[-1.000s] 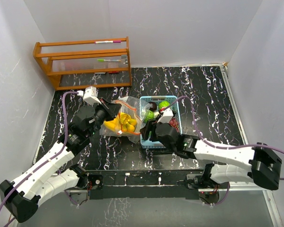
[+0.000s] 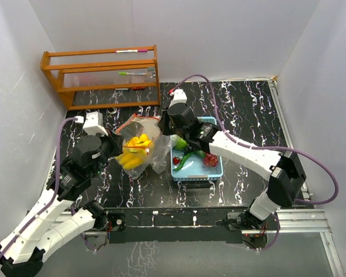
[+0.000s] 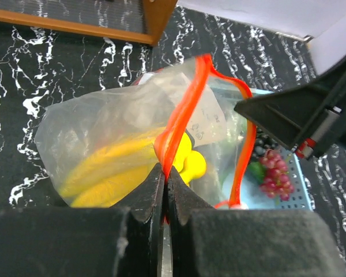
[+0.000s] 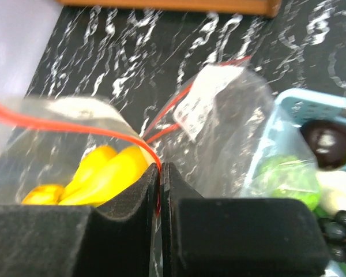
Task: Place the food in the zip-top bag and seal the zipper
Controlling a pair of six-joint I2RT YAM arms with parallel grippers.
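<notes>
Yellow food, seemingly bananas or peppers [image 2: 132, 157], lies inside a clear zip bag [image 3: 63, 130] with a red-orange zipper strip [image 3: 181, 109]. My left gripper is shut on the bag's rim at the strip's near end; the strip rises from between its fingers. My right gripper is likewise shut on the bag's edge, where the strip runs into its fingertips. Between the two grippers the mouth of the bag gapes. In the top view both arms cover parts of the bag, the left arm at its left side, the right at its upper right.
Right of the bag, a light blue basket [image 2: 219, 168] holds red grapes [image 2: 210, 160], a green pepper [image 2: 183, 161] and other produce. Behind stands a wooden rack [image 2: 112, 107] with pens. Dark table is free at the far right.
The right gripper has moved up and left from the basket's front to the bag's upper right. My left gripper has shifted left, and the bag has turned and stretched between them.
</notes>
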